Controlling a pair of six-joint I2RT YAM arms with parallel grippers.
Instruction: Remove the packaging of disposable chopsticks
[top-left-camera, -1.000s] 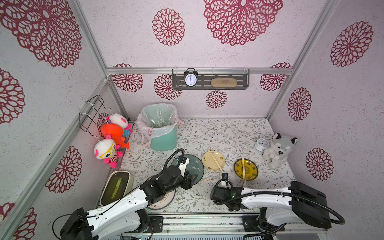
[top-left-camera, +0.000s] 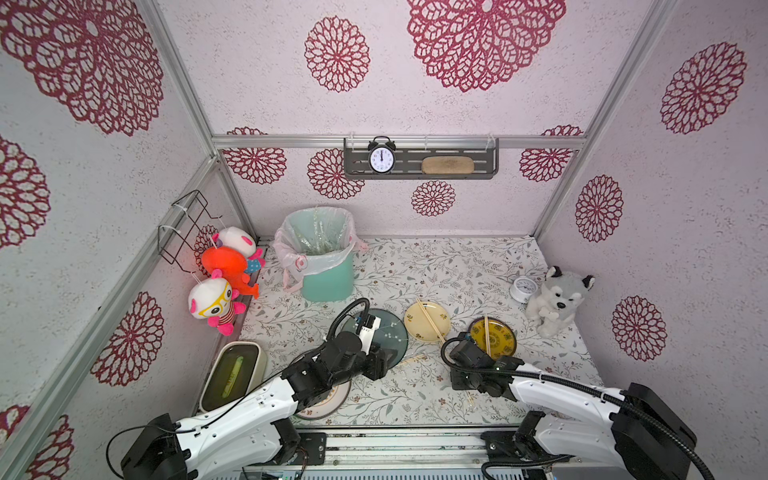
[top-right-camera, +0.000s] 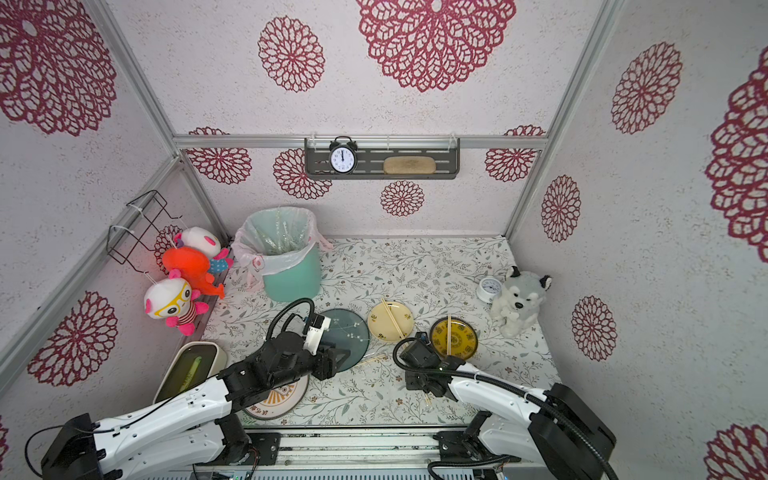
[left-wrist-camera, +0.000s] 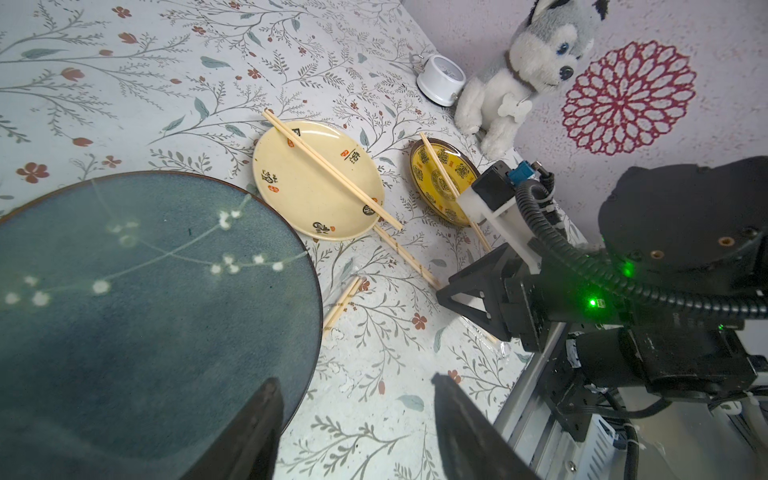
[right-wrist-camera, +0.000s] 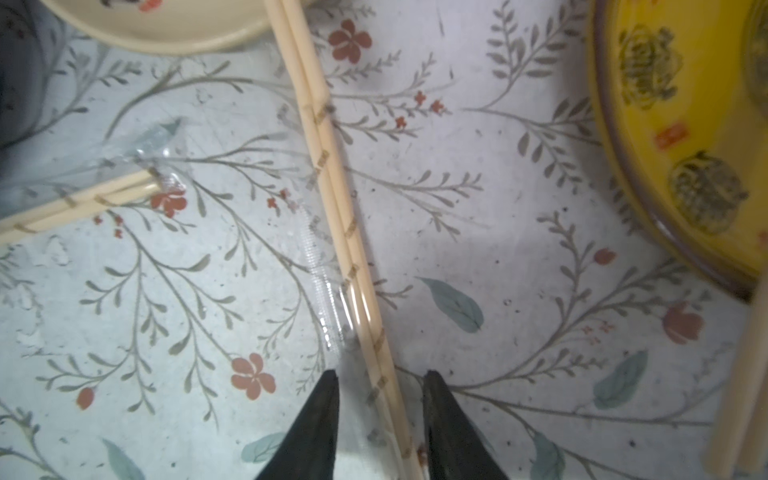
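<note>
A pair of chopsticks in a clear striped wrapper (right-wrist-camera: 352, 240) lies on the table, running forward from beside the cream plate. Over its near end is my right gripper, open, the wrapped pair passing between its fingers without being visibly gripped. Another wrapped pair (left-wrist-camera: 341, 304) rests against the big dark plate's edge. Bare-looking chopsticks (left-wrist-camera: 332, 168) lie across the cream plate (left-wrist-camera: 280, 188), and others (left-wrist-camera: 438, 164) across the yellow plate (left-wrist-camera: 420, 172). At the dark plate's near right edge, my left gripper stands open and empty.
A green bin (top-left-camera: 328, 280) with a clear liner stands at the back left. The dark plate (left-wrist-camera: 160, 320) fills the area by my left gripper. A plush husky (top-left-camera: 560, 300) and a white clock (top-left-camera: 524, 289) sit at the right. The back middle is clear.
My right arm has swung right from nearer the front edge, with its gripper now over the wrapped chopsticks. The left arm has stayed still.
</note>
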